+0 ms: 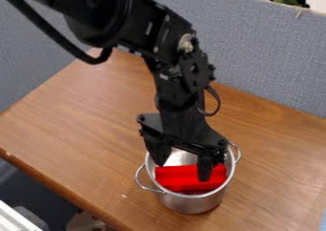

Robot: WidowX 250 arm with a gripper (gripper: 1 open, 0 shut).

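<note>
A red block (189, 181) lies across the inside of a silver pot (188, 202) with two wire handles, at the lower middle of the camera view. My black gripper (184, 164) is down at the pot, open, its fingers reaching inside the rim, one at the left and one at the right, just over or beside the red block. Whether either finger touches the block cannot be told.
The pot stands near the front edge of a wooden table (71, 120). The table is clear to the left and right of the pot. A grey padded wall (261, 58) runs along the back.
</note>
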